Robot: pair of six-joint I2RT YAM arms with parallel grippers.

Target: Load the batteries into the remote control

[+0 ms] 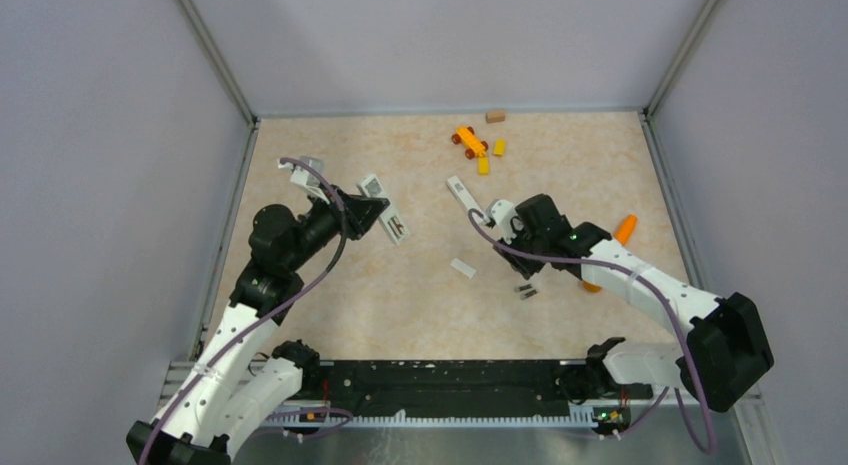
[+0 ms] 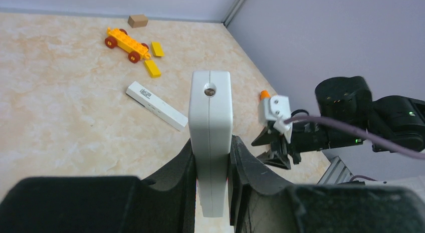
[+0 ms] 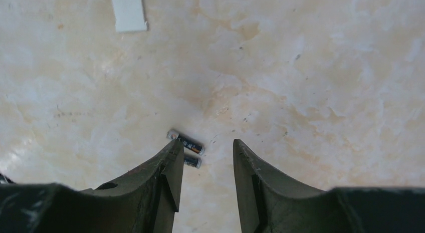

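My left gripper is shut on a white remote control, held above the left side of the table. In the left wrist view the remote stands edge-on between the fingers. Its compartment side shows in the top view with small dark and reddish parts inside; I cannot tell whether these are batteries. Two small dark batteries lie side by side on the table, one partly hidden by a finger. Above them my right gripper is open, nothing between its fingers. A flat white cover lies to their left.
A long white bar-shaped object lies mid-table. Toward the back are an orange toy car, yellow blocks and a brown block. An orange object lies beside the right arm. The front middle is clear.
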